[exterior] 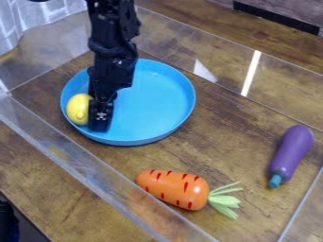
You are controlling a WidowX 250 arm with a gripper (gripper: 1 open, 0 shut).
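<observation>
The black gripper (101, 109) reaches down from the top onto the left half of a blue plate (161, 112). A yellow toy (77, 109) lies on the plate's left side, against the gripper and partly behind its lower end. The fingers are dark and overlap, so their spread and whether they touch the toy's far side are hard to make out.
An orange carrot toy (173, 187) lies on the wooden table (233, 123) below the plate. A purple eggplant toy (292, 152) is at the right. A clear plastic wall runs diagonally along the lower left.
</observation>
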